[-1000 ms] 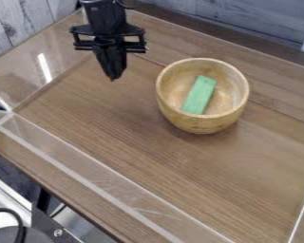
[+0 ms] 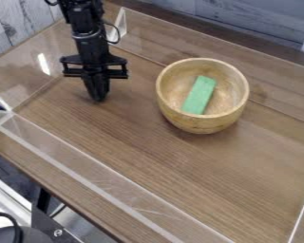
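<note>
My black gripper [image 2: 98, 74] is low over the wooden table [image 2: 155, 180] at the upper left, shut, with nothing visible between its fingers. To its right sits a round wooden bowl [image 2: 174, 106] holding a green block [image 2: 200, 95].
The table is clear in the middle and front. A dark cable [image 2: 5, 220] lies at the lower left edge, and the table's left edge shows beside my arm.
My gripper has moved left and down from its place near the top of the view a second ago. The bowl and green block have not moved.
</note>
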